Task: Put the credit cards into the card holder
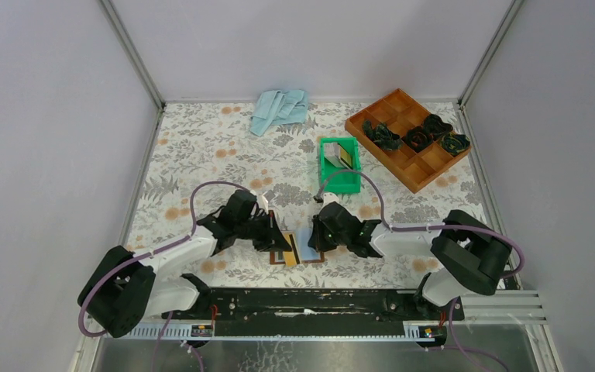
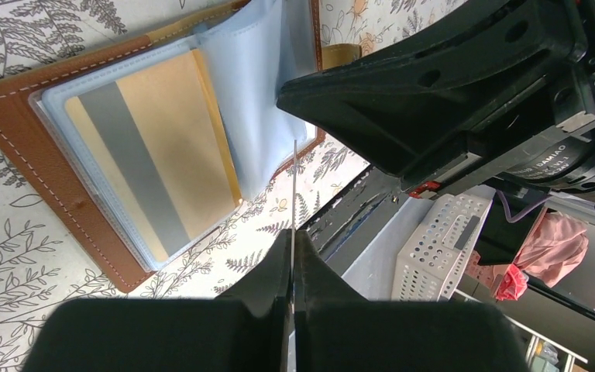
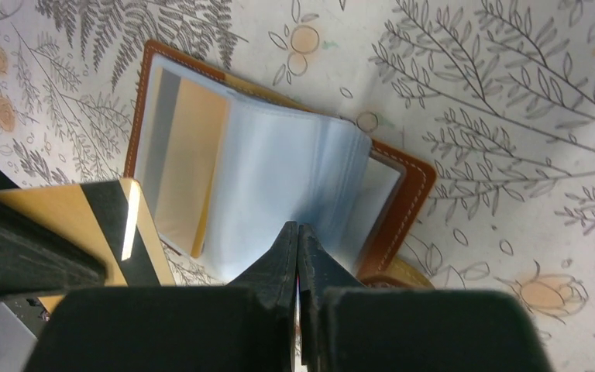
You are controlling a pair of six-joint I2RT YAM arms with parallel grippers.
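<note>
The card holder lies open, with a brown stitched cover (image 2: 42, 174) and clear-blue sleeves (image 3: 267, 178). One gold card with a grey stripe (image 2: 174, 128) is inside its left sleeve. My left gripper is shut on another gold credit card with a black stripe, which appears edge-on in the left wrist view and hangs over the holder. My right gripper is shut, its tips against the blue sleeve, which bends up there; whether any sleeve is pinched between them is hidden.
Behind the arms stands a green tray (image 1: 344, 186) with cards (image 1: 345, 156) in its far part. A wooden compartment box (image 1: 417, 180) with dark coiled items sits at the back right, and a blue cloth (image 1: 280, 108) lies at the back. The table's left side is clear.
</note>
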